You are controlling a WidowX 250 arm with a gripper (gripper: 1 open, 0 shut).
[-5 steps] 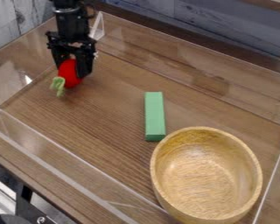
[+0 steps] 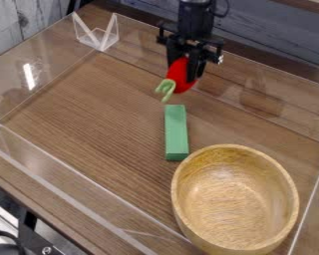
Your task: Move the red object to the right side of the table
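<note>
The red object (image 2: 178, 71), with a pale green tip pointing down, is in my black gripper (image 2: 183, 68). It hangs near the middle of the table's far half, and my gripper is shut on its upper part. The object tilts toward the front left. Whether its green tip clears the wood cannot be told from this single angle. Bare brown table (image 2: 255, 115) lies to the right of it.
A green block (image 2: 175, 133) lies in front of the gripper, near the table's middle. A large tan bowl (image 2: 186, 204) stands at the front right. At the far left is a white wire-like holder (image 2: 96, 32). The right rear is clear.
My gripper has carried the red object from the left of the table rightward to near the middle. The green block and bowl have not moved.
</note>
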